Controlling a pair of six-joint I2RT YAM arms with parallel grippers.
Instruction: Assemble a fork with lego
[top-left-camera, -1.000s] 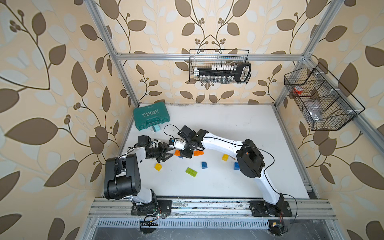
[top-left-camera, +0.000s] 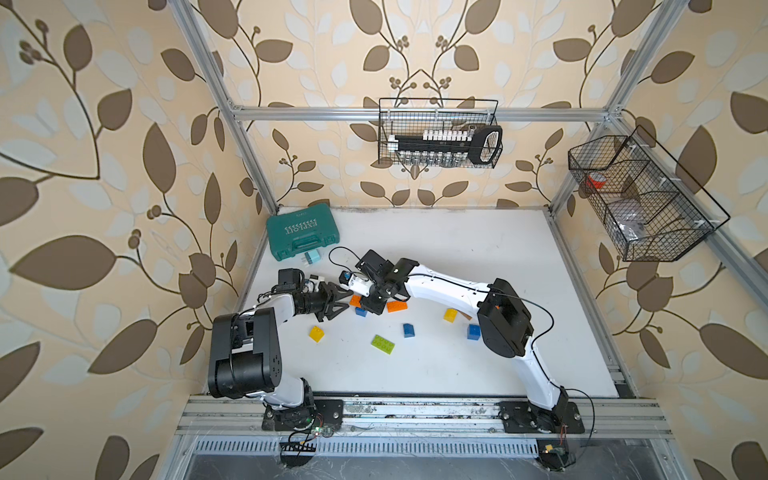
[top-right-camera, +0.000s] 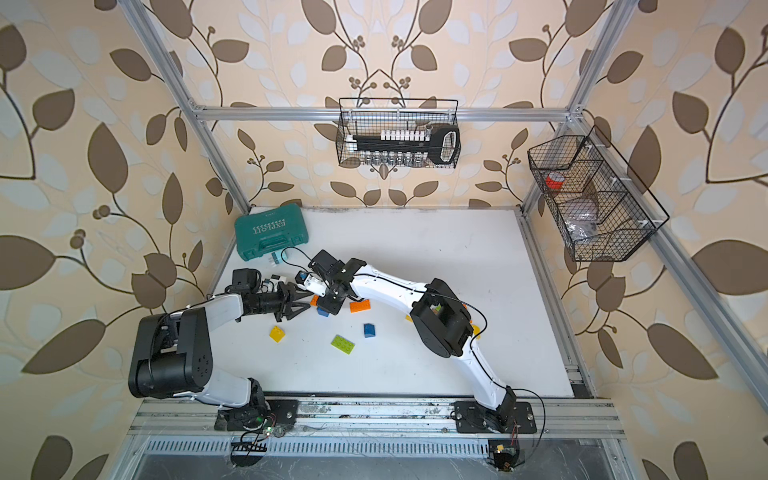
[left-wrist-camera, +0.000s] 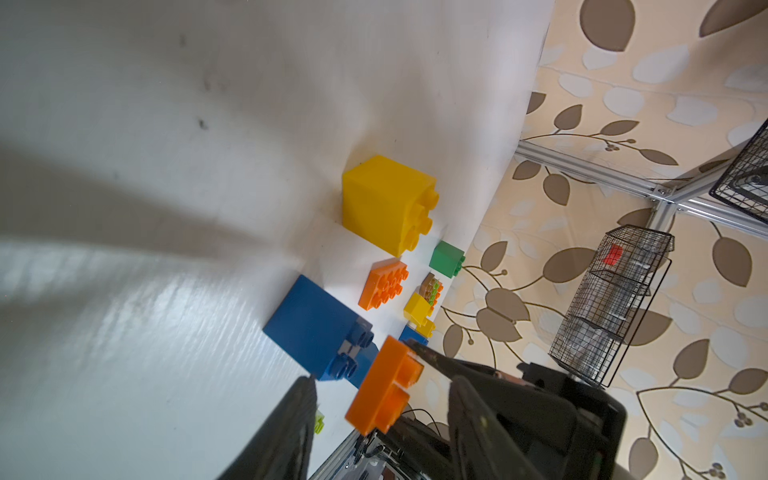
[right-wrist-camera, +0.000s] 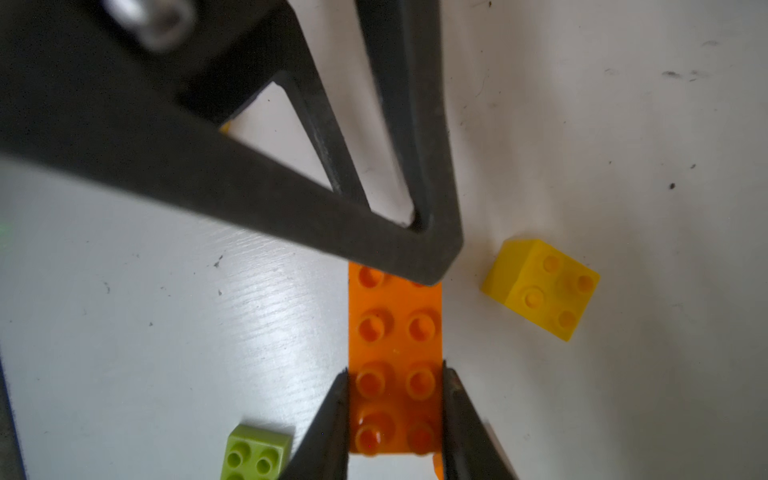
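Observation:
In the right wrist view a long orange brick (right-wrist-camera: 396, 352) with two rows of studs is pinched by my right gripper. Black fingers (right-wrist-camera: 432, 232) of my left gripper overlap its far end there. In the left wrist view that brick's end (left-wrist-camera: 384, 388) sits between the parted fingertips of my left gripper; contact with them cannot be told. From above, left gripper (top-left-camera: 345, 301) and right gripper (top-left-camera: 364, 304) face each other at close range. A blue brick (top-left-camera: 361, 312) shows beside them. Another orange brick (top-left-camera: 397, 305) lies just right.
Loose on the white table are a yellow brick (top-left-camera: 317, 333), a lime brick (top-left-camera: 382, 344), a blue brick (top-left-camera: 409, 329), a second yellow one (top-left-camera: 450, 315) and a blue one (top-left-camera: 473, 331). A green case (top-left-camera: 302, 232) stands back left. Free room lies behind the right arm.
My right gripper has shifted slightly near the left gripper. The left arm and the loose bricks look much the same.

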